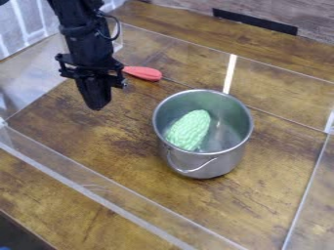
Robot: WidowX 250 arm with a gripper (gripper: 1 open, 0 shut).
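Observation:
My gripper (pixel 92 90), dark and on a black arm reaching in from the top left, is raised over the wooden table at the left; whether anything is between its fingers is too small to tell, but it looks shut. A red object (pixel 144 73) lies just to its right. At the right a metal pot (pixel 222 154) holds a green, bumpy bitter melon (pixel 189 130).
The wooden table (pixel 92 176) is clear in front of the gripper and at the lower left. Clear plastic edges run along the left and right sides. A dark slot is at the back right.

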